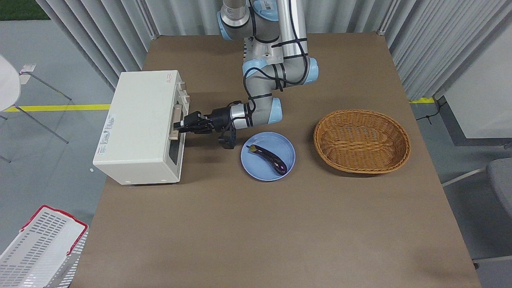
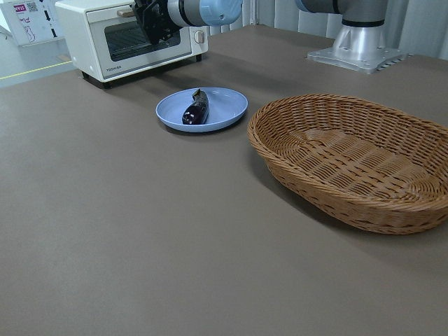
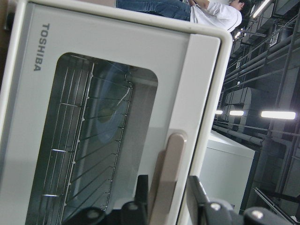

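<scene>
A white Toshiba toaster oven (image 1: 134, 120) stands on the left of the table, its glass door (image 3: 93, 126) closed, with a wire rack visible inside. My gripper is open at the door's long handle (image 3: 169, 164), one finger on each side of it in the wrist view. In the front view the arm reaches leftward to that handle, above and behind a blue plate (image 1: 254, 168) that holds a dark eggplant (image 1: 273, 161).
An oval wicker basket (image 1: 362, 141) sits right of the plate. The front half of the table (image 1: 278, 230) is bare. The arm's base stands at the back.
</scene>
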